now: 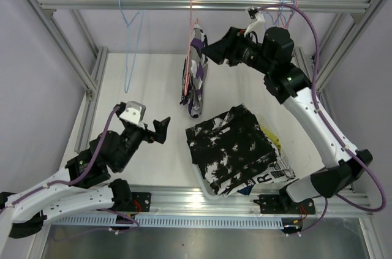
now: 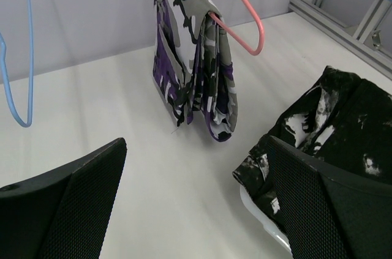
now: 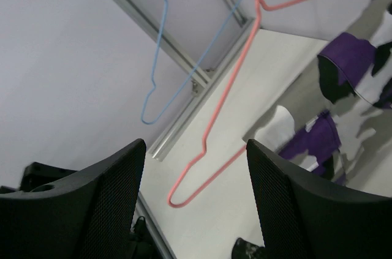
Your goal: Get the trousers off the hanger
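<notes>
The grey, purple and black camouflage trousers (image 1: pixel 196 75) hang folded over a pink hanger (image 2: pixel 258 32) on the rail, near the middle. My right gripper (image 1: pixel 217 51) is raised just right of the trousers' upper part, open; in the right wrist view the pink hanger (image 3: pixel 217 112) and trousers (image 3: pixel 312 142) lie beyond its fingers. My left gripper (image 1: pixel 153 127) is low at the left, open and empty, facing the trousers (image 2: pixel 190 57) from below and to the left.
An empty blue hanger hangs left, more blue and pink ones at right. A clear tray heaped with black-and-white and yellow garments (image 1: pixel 233 149) lies at the front right. The board (image 1: pixel 110 130) is bare at left.
</notes>
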